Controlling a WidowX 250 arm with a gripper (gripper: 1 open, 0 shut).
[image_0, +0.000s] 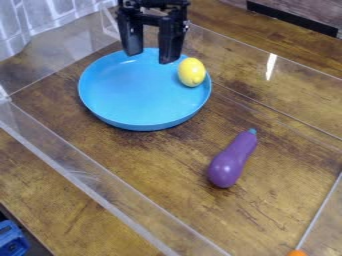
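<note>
My black gripper (148, 44) hangs over the back of a blue plate (134, 105), its two fingers spread wide apart with nothing visible between them. A yellow egg-shaped object (191, 71) rests on the plate's right side, just to the right of and below the right finger. A purple eggplant (231, 159) lies on the wooden table to the lower right of the plate.
The wooden table (120, 195) is mostly clear in front. A clear plastic wall runs along the left. A blue item (10, 237) is at the lower-left corner and a small orange piece (297, 251) at the bottom right.
</note>
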